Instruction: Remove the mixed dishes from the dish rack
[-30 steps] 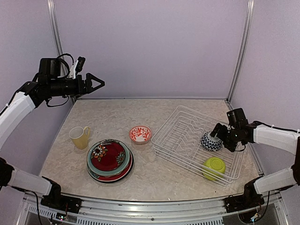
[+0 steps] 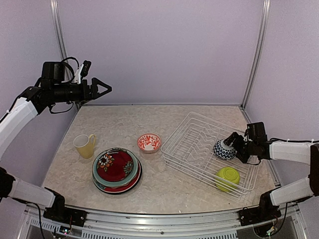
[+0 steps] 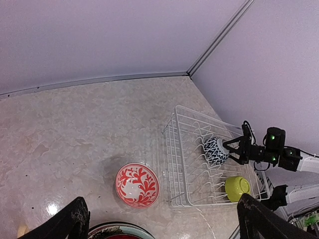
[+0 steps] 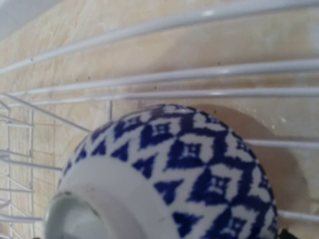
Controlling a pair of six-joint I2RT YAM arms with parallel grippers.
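In the white wire dish rack (image 2: pixel 187 144) on the right lie a blue-and-white patterned bowl (image 2: pixel 223 150) and a lime green bowl (image 2: pixel 229 175). The patterned bowl (image 4: pixel 199 169) fills much of the right wrist view, tipped so that its white foot faces the lower left. My right gripper (image 2: pixel 236 144) is at this bowl's right side, open, its fingers close around the foot end; whether they touch it cannot be made out. High at the left, away from all dishes, my left gripper (image 2: pixel 103 89) hangs open and empty.
A red-and-white bowl (image 2: pixel 149 143) rests mid-table. Stacked plates (image 2: pixel 115 168) and a yellow mug (image 2: pixel 85 145) stand on the left. The rack's wire sides surround both remaining bowls. Bare table (image 2: pixel 164 191) lies between plates and rack.
My right gripper's body has sunk slightly and shifted a little to the right beside the patterned bowl. The left arm and the dishes look unmoved.
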